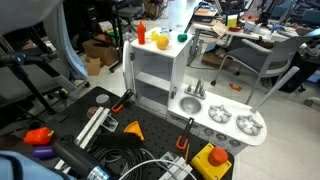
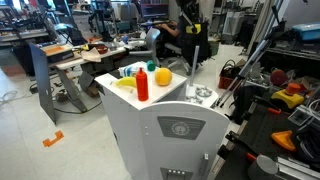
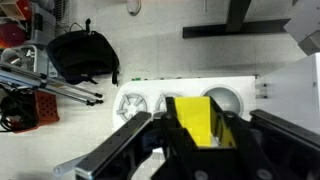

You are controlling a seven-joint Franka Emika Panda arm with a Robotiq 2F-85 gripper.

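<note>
In the wrist view my gripper is shut on a yellow object (image 3: 194,122) with a flat top, held between dark fingers. What the object is cannot be made out. Beneath it lies a white toy kitchen counter (image 3: 165,88) with round burners and a round sink (image 3: 225,98), partly covered by my gripper. Exterior view 1 shows the same counter (image 1: 218,112) with its sink and burners, beside a white cabinet (image 1: 153,75).
A red bottle (image 2: 142,84) and an orange ball (image 2: 180,72) stand on the cabinet (image 2: 170,135). A red button on a yellow box (image 1: 216,158) is at the dark table's edge. A grey chair (image 1: 262,58) stands behind. Open floor (image 2: 75,160) lies left of the cabinet.
</note>
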